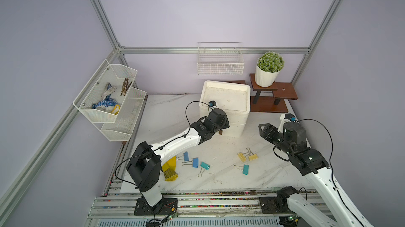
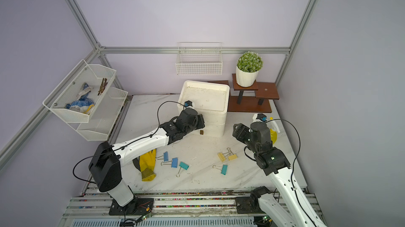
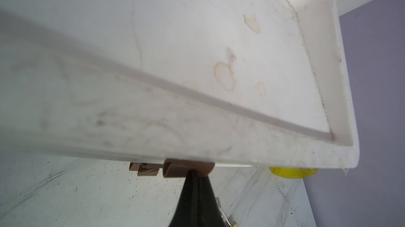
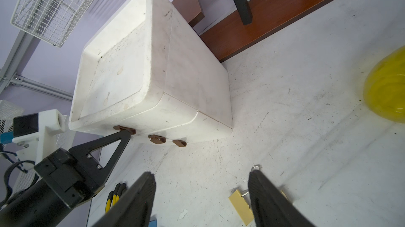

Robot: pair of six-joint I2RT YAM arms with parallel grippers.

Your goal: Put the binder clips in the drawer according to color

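A white drawer unit (image 4: 189,79) stands at the back of the table with three brown handles down its front. In the left wrist view my left gripper is shut, its fingertips touching the top handle (image 3: 188,167). The drawers look closed. On the table, as the top left view shows, are two blue clips (image 1: 195,162), two yellow clips (image 1: 252,157) and two teal clips (image 1: 245,169), the teal ones lying apart from each other. To the right of the unit, in the air, my right gripper is open and empty.
A potted plant (image 1: 270,68) sits on a brown shelf (image 1: 270,104) at back right. Yellow-and-black gloves (image 1: 170,170) lie at front left, partly behind the left arm. Right of the clips, a yellow bottle (image 4: 388,85) stands near my right arm.
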